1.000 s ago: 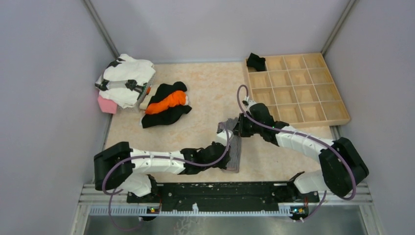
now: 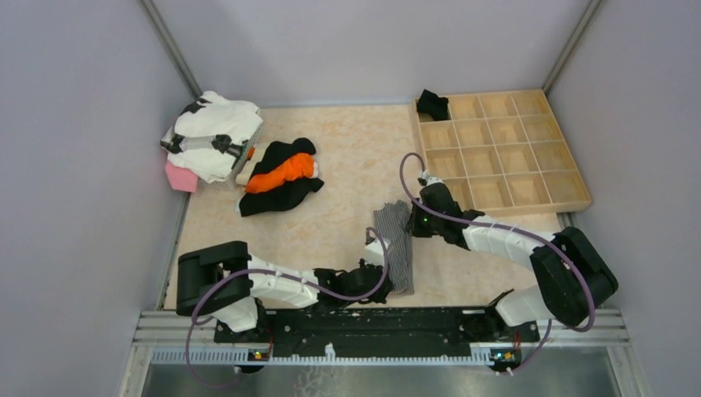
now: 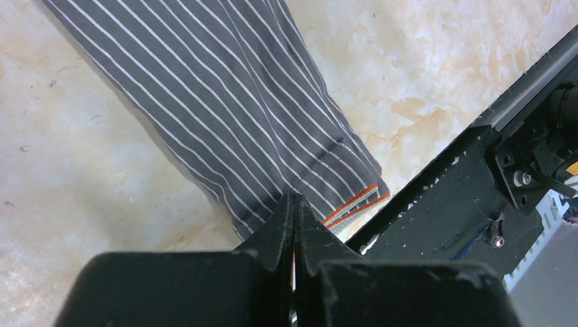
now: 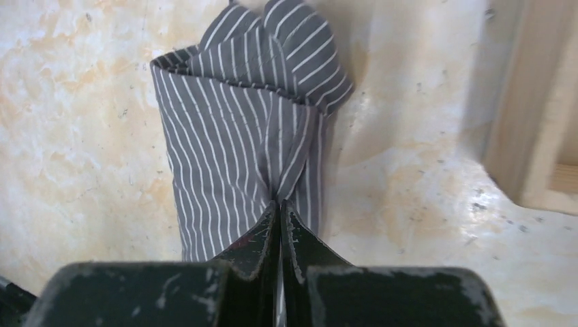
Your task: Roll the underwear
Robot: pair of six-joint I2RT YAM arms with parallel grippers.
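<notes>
Grey striped underwear (image 2: 397,248) lies lengthways, front to back, on the table, folded into a long strip. Its far end is bunched with overlapping folds (image 4: 307,54); its near end shows orange-edged hems (image 3: 351,204). My left gripper is shut at that near end, its tips on the cloth; whether cloth is pinched between them cannot be seen clearly. My right gripper is shut, tips at a raised crease below the bunched far end; any cloth between the fingers is too small to tell.
A wooden divided box (image 2: 512,182) with black cloth (image 2: 432,105) in one cell stands back right, close to my right gripper. A pile of black and orange clothing (image 2: 281,174) and a basket of white cloth (image 2: 211,132) sit back left. The table's front edge is near my left gripper.
My left gripper has moved toward the front edge and a little right. My right gripper moved slightly right and front. The underwear has shifted slightly right.
</notes>
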